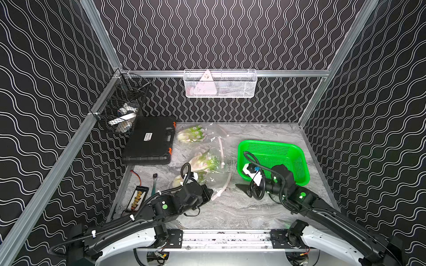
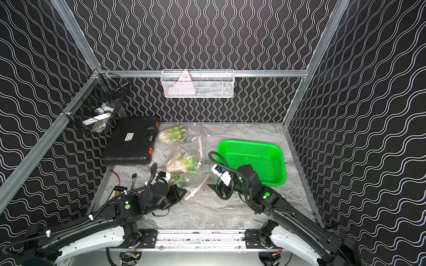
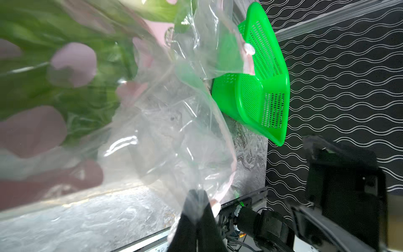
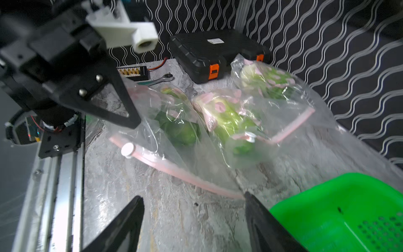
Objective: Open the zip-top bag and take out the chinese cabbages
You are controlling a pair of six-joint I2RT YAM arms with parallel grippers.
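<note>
Three clear zip bags, each with a cabbage inside, lie in a column left of centre. The far bag's cabbage and the middle one's cabbage show plainly. My left gripper is shut on the near bag, pinching its clear film close to the pink zip edge. That bag's zip strip, with a white slider at its end, faces my right gripper. Its cabbage is partly hidden by film. My right gripper stands open in front of the strip, nothing between its fingers.
A green basket stands right of the bags, beside my right arm. A black case sits back left, with a battery strip in front of it. Bare marbled table lies at the front centre.
</note>
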